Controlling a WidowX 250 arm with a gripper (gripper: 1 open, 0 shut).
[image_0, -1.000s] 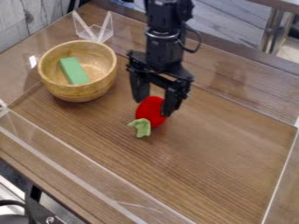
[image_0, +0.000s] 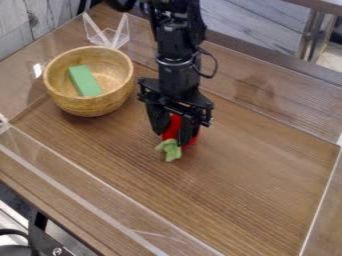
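My black gripper (image_0: 174, 125) is lowered over a red object (image_0: 185, 134) with a pale green top or leaf (image_0: 168, 149) on the wooden table, its fingers on either side of the red object and largely hiding it. Whether the fingers have closed on it is not clear.
A wooden bowl (image_0: 118, 98) with a green block (image_0: 84, 82) in it stands at the upper left. The table (image_0: 254, 180) is bare to the right and in front. Raised rims run along the right and back edges.
My gripper has come down and toward the front onto the red object, covering more of it. The bowl and green block look unmoved.
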